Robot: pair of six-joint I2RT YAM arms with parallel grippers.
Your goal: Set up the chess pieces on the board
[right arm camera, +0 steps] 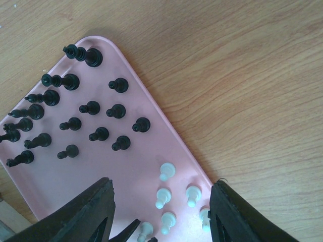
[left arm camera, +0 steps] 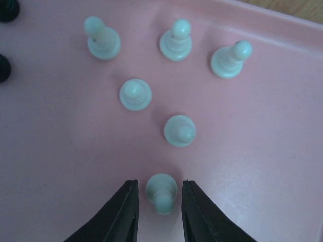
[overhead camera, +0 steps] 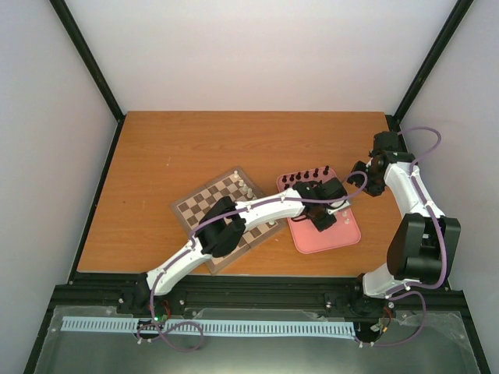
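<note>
My left gripper is open, its fingers on either side of a white pawn [left arm camera: 162,192] in the pink tray [overhead camera: 337,244]. Gaps show between that pawn and both fingers. Beyond it stand several more white pawns [left arm camera: 180,130], upright on the tray floor. To the right of the tray, my right gripper [overhead camera: 364,178] hangs open and empty. Its wrist view shows the black pieces [right arm camera: 97,57] grouped in the tray. The chessboard [overhead camera: 195,209] carries a few white pieces [overhead camera: 243,188], and my left arm hides part of it.
Black pieces [overhead camera: 307,175] occupy the back of the tray. My left arm [overhead camera: 273,209] reaches across the board to the tray. Bare wooden table [overhead camera: 195,140] lies behind the board and tray.
</note>
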